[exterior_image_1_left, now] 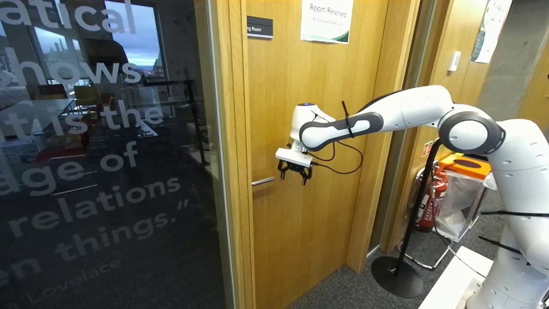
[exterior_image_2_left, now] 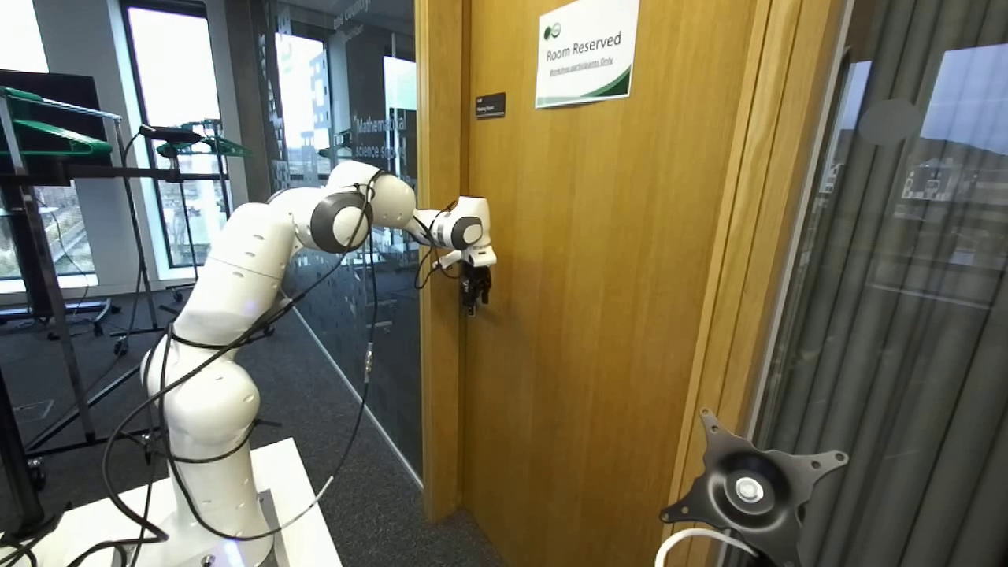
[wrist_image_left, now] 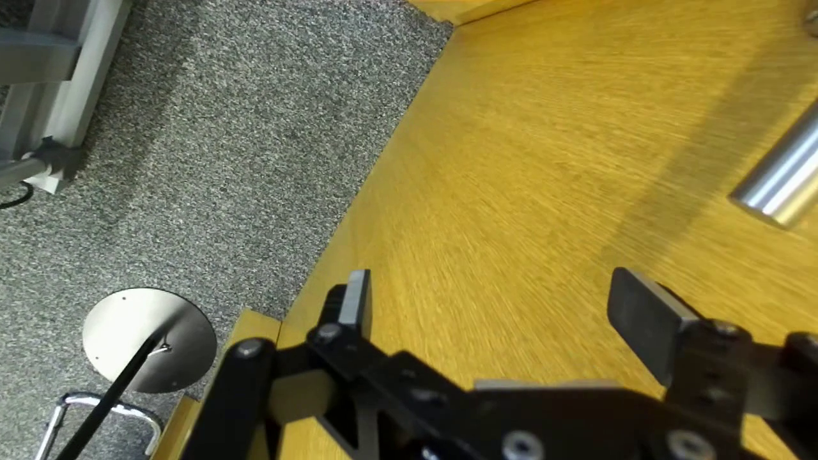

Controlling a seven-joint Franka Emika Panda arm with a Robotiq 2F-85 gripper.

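A closed wooden door (exterior_image_1_left: 309, 231) carries a silver bar handle (exterior_image_1_left: 263, 181) near its left edge. My gripper (exterior_image_1_left: 293, 180) hangs in front of the door, fingers pointing down, to the right of the handle and close to it in exterior view 1. In the wrist view, its fingers (wrist_image_left: 354, 303) stand wide apart with only door surface showing between them. The free end of the handle (wrist_image_left: 782, 168) appears at the right edge of that view, clear of the fingers. From exterior view 2 the gripper (exterior_image_2_left: 475, 307) hides the handle.
A glass wall (exterior_image_1_left: 113, 206) adjoins the door frame on the left. To the right stand a black pole on a round base (exterior_image_1_left: 397, 276), a fire extinguisher (exterior_image_1_left: 432, 201) and an orange-lidded bin (exterior_image_1_left: 466, 165). A black bracket (exterior_image_2_left: 751, 487) is in exterior view 2's foreground.
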